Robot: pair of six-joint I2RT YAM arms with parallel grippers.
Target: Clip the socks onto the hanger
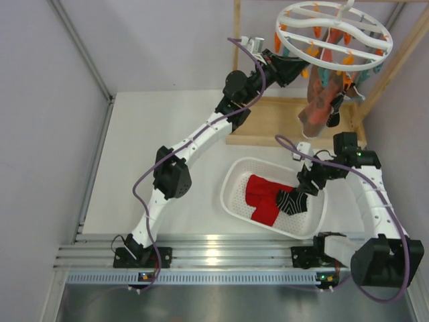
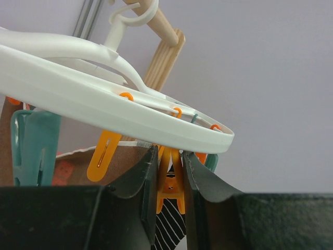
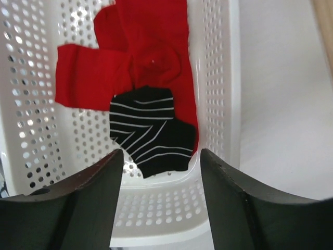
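Observation:
The round white hanger with orange and teal clips is at the top right in the top view. At its rim, my left gripper is shut on an orange clip. A black striped sock shows behind those fingers. Other socks, one brown and red, hang below the ring. Over the white basket, my right gripper is open and holds nothing. Between and beyond its fingertips lie a black striped sock and red socks.
A wooden stand holds up the hanger, with a post at the right. The white table left of the basket is clear. The basket's side wall stands close to my right gripper.

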